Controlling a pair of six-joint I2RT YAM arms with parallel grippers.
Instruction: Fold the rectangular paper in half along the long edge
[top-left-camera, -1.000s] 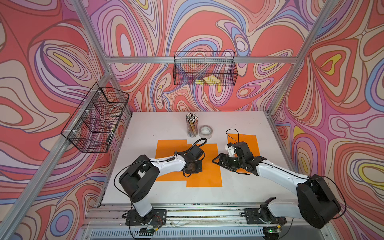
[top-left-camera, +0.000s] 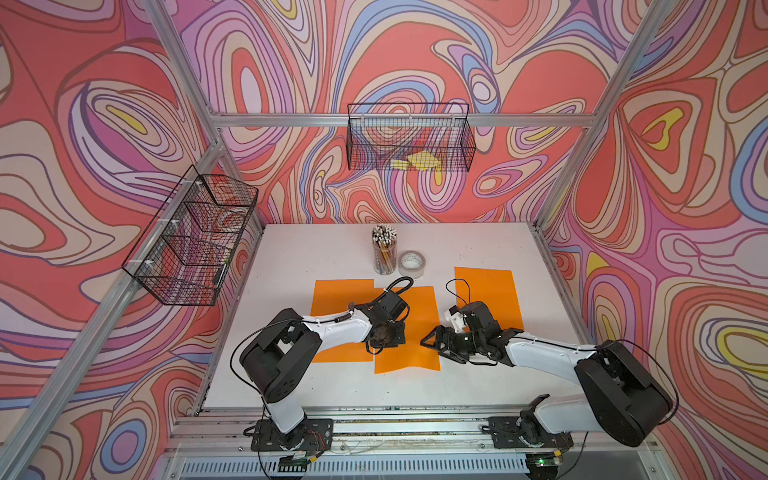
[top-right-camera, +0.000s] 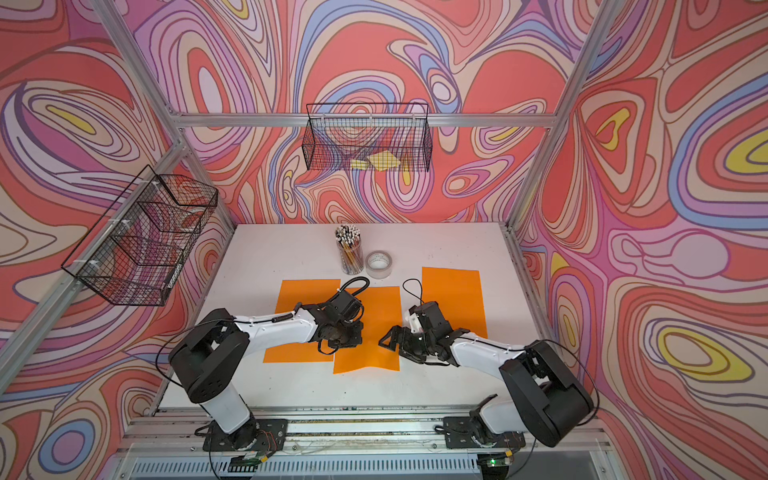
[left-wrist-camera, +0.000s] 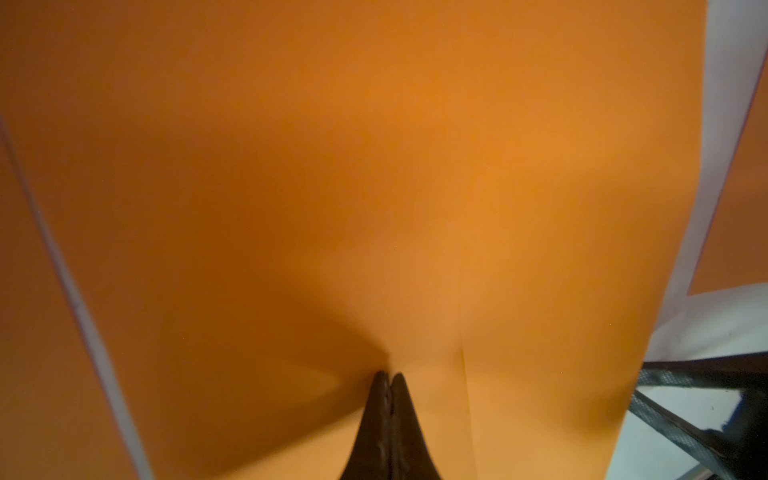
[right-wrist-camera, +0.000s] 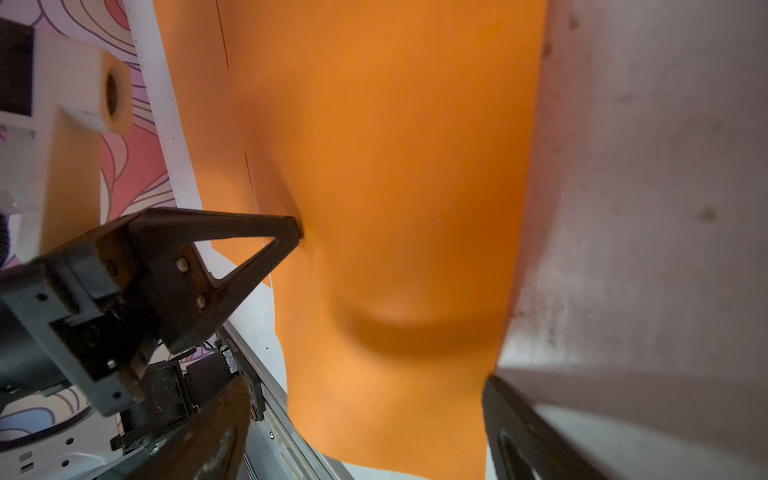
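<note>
The middle orange sheet lies on the white table, its near edge slightly bowed. My left gripper is shut, tips down on that sheet, with a faint crease beside them in the left wrist view. My right gripper is low at the sheet's right edge, open, with paper spanning between its blurred fingers; one finger presses against that edge.
Other orange sheets lie at left and right. A cup of pens and a tape roll stand behind. Wire baskets hang at the back and left. The front strip is bare.
My right gripper has moved down and left onto the middle sheet's right edge, which has shifted slightly inward, and the near edge has bowed. My left gripper stays in place.
</note>
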